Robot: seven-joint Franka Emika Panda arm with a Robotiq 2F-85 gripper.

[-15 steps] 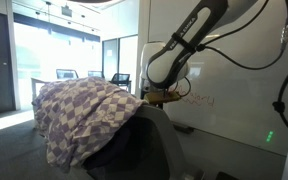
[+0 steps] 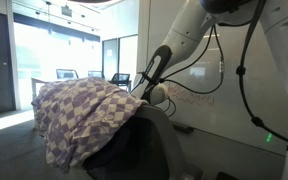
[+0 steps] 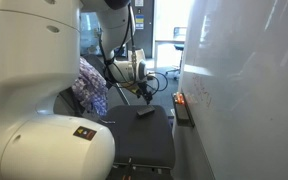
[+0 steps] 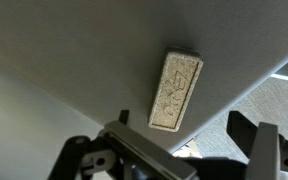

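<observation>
A tan, worn-looking block (image 4: 176, 92), shaped like a whiteboard eraser, lies flat on a dark grey surface (image 4: 94, 50). In the wrist view my gripper is open, its two fingers apart at the lower left and right, nothing held between them. The block appears just ahead of the gap, tilted relative to the fingers. From exterior view 2 the block (image 3: 146, 113) shows small on the dark surface, with the gripper (image 3: 144, 92) above it. Cables and the chair-like back partly hide the gripper in exterior view 1.
A whiteboard (image 3: 239, 90) rises right beside the surface, with a ledge (image 3: 183, 112) along its lower edge. A checkered purple-and-white cloth (image 2: 84, 112) is draped at the other side. Around the block, the dark surface is largely bare.
Across exterior view 1 the arm has swung left and its gripper end has come lower, towards the dark backrest. The cloth has stayed put.
</observation>
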